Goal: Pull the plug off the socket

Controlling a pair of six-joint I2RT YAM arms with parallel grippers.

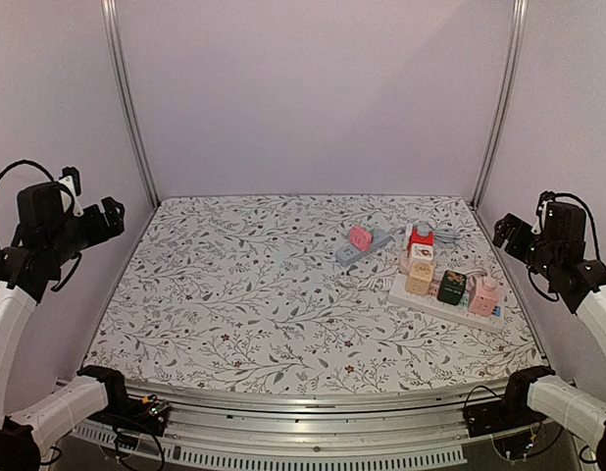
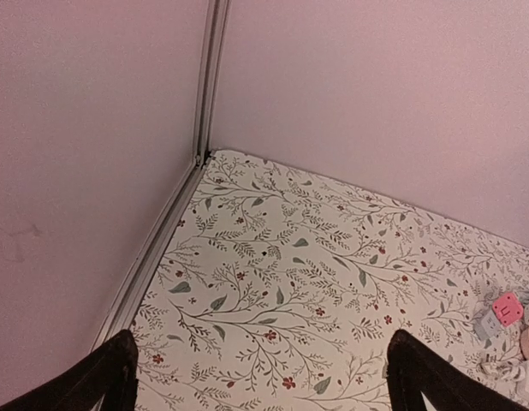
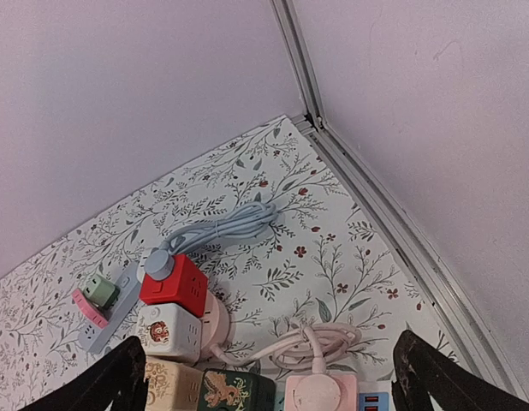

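A blue-grey socket strip (image 1: 352, 253) lies right of the table's middle, with a pink plug (image 1: 360, 237) on it. In the right wrist view, a green-sided block (image 3: 99, 291) stands on that strip beside the pink piece. Farther right, a white strip (image 1: 421, 300) carries cream, dark green (image 1: 452, 287) and pink (image 1: 483, 294) cube-shaped plugs. A red cube (image 1: 421, 235) and a white cube (image 1: 422, 253) sit just behind it. My left gripper (image 1: 112, 217) hangs open and empty at the left edge. Over the right edge, my right gripper (image 1: 504, 232) is open too, touching nothing.
Coiled blue-grey cable (image 3: 239, 223) lies behind the red cube. A pale coiled cable (image 3: 333, 341) rests by the pink cube plug. Walls (image 1: 313, 98) close the table at back and sides. The patterned tabletop (image 1: 225, 294) is clear on its left and middle.
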